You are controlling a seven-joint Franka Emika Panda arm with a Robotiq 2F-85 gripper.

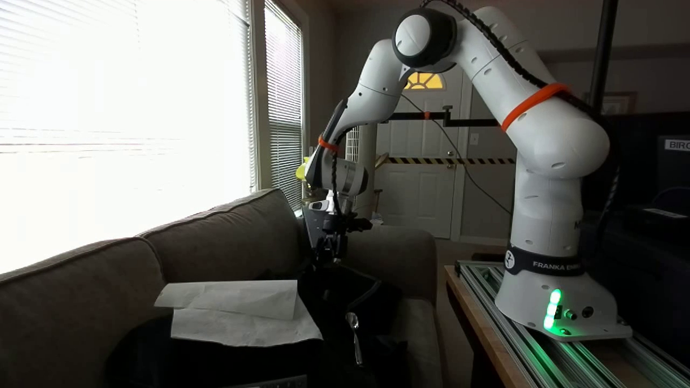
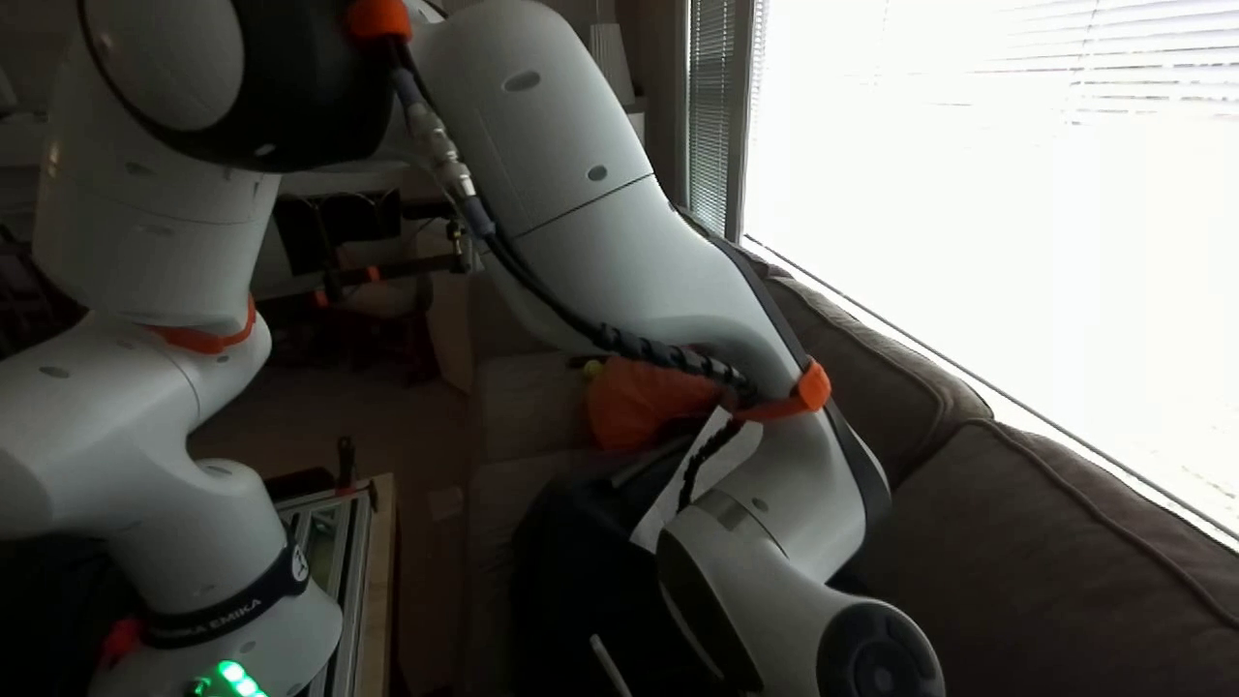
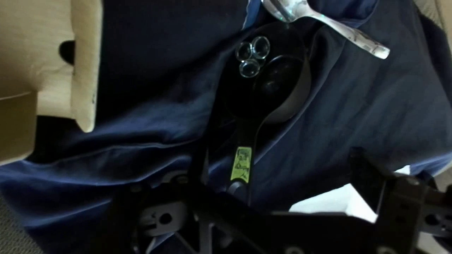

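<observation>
In the wrist view a black ladle-like spoon (image 3: 277,84) lies on dark blue cloth, its handle with a green label (image 3: 241,164) pointing toward the gripper. Three clear glass beads (image 3: 250,67) sit together in the black shape at its upper left; whether that is a second bowl is too dark to tell. My gripper is open, its dark fingers wide apart, with the handle nearer the left one. A silver spoon (image 3: 334,26) rests at the upper right. From exterior view 1, the gripper (image 1: 330,249) hangs above the dark cloth at the couch's far end.
An open cardboard box (image 3: 46,55) stands left in the wrist view. White paper (image 3: 326,201) shows near the right finger. In exterior view 1, sheets of paper (image 1: 239,317) cover the near cloth, and the couch back (image 1: 220,226) rises behind the arm.
</observation>
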